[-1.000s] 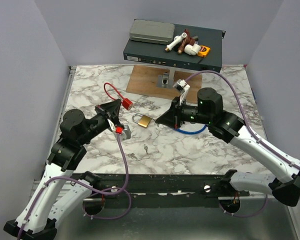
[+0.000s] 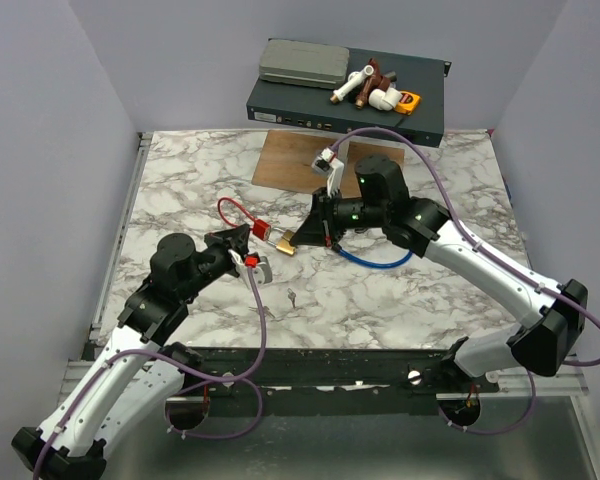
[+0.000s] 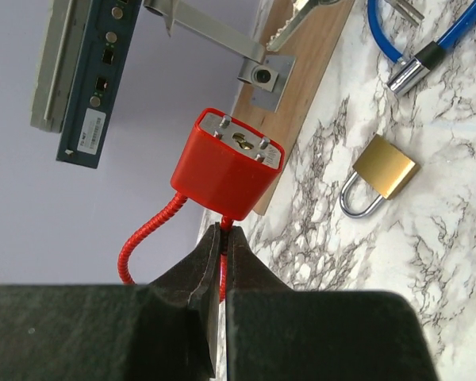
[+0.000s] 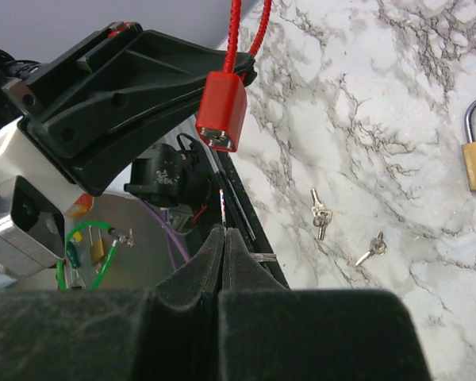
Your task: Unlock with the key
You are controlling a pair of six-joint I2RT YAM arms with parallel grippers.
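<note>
In the left wrist view, a red cable lock [image 3: 228, 171] shows its keyhole face, with shackle pins around the keyhole. My left gripper is shut on its red cable, just below the body. My right gripper is shut on a thin silver key; a bit of metal [image 4: 263, 257] sticks out beside its fingertips. The toothed key blade [image 3: 292, 30] shows at the top of the left wrist view, apart from the lock. From above, the red lock [image 2: 261, 230] hangs left of the right gripper [image 2: 298, 236]. The key's grip is hidden.
A brass padlock [image 2: 286, 243] lies on the marble table below the grippers. Loose keys [image 4: 321, 213] and a small key [image 4: 373, 249] lie near the front. A blue cable lock [image 2: 375, 264] is at right, a wooden board [image 2: 285, 160] behind.
My right gripper has moved left, towards the red lock. The left gripper shifted down and right, and the lock now sits lower and closer to the right gripper.
</note>
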